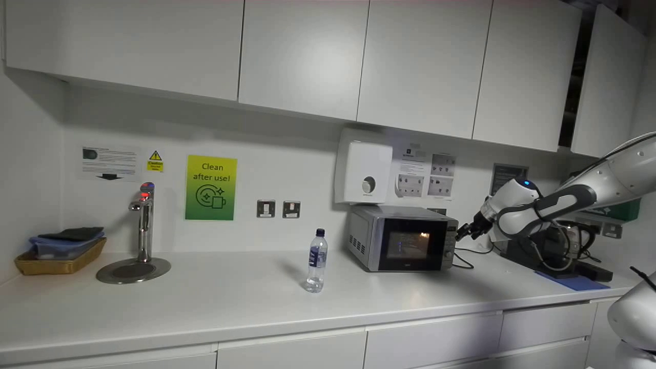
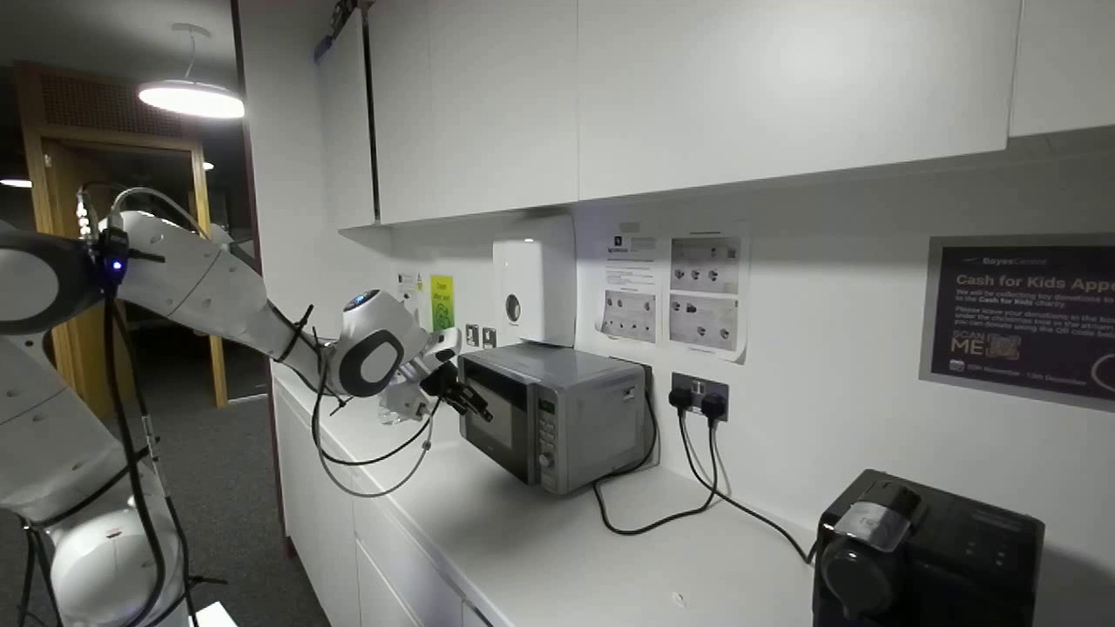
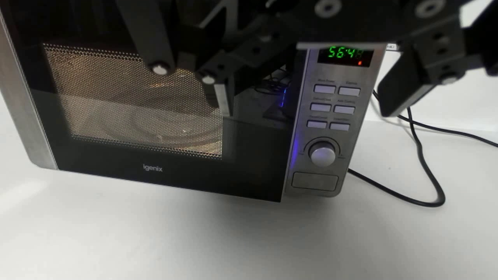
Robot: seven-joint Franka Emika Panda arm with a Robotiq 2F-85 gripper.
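A silver microwave point(image 1: 403, 240) with a black door sits on the counter, its door closed and its inside lit. Its control panel point(image 3: 327, 98) carries green digits, several buttons and a round knob point(image 3: 322, 154). In front of the panel side, my gripper is open, with one finger point(image 3: 224, 102) over the door and the other finger point(image 3: 404, 91) past the panel's right edge. No object shows between them. Exterior view 2 has the gripper point(image 2: 478, 403) near the microwave's front; whether it touches is hard to tell.
A clear bottle point(image 1: 316, 264) stands upright on the counter, left of the microwave. Black cables point(image 2: 653, 528) lie to the microwave's right, and a black coffee machine point(image 2: 925, 554) is further along. Counter space point(image 1: 203, 301) toward the tap point(image 1: 145, 224) is clear.
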